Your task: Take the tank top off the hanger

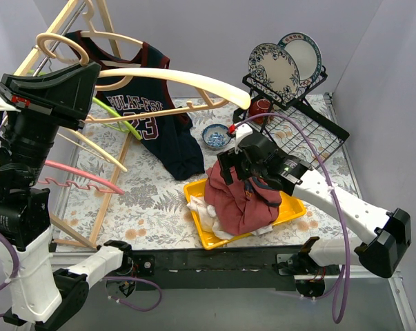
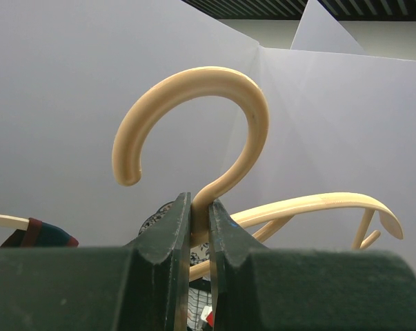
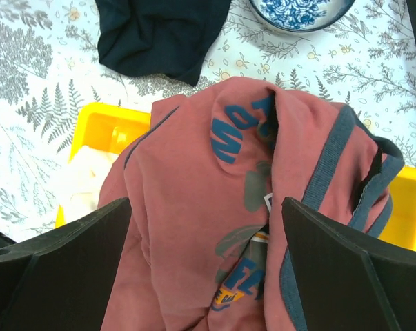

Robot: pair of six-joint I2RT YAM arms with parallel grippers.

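The wooden hanger [image 1: 173,74] hangs bare in the air, with my left gripper [image 1: 90,72] shut on the base of its hook. In the left wrist view the hook [image 2: 194,81] rises above the pinched fingers [image 2: 225,241]. A dusky red tank top [image 3: 194,179] with blue trim lies heaped in the yellow basket [image 1: 206,238]. My right gripper [image 1: 232,164] is over it, and its open fingers [image 3: 76,265] show the red cloth between them in the right wrist view.
A navy jersey [image 1: 149,100] hangs on the wooden rack at the left among other hangers. A blue-patterned bowl [image 1: 216,136] stands behind the basket. At the back right is a black dish rack [image 1: 339,134] with plates.
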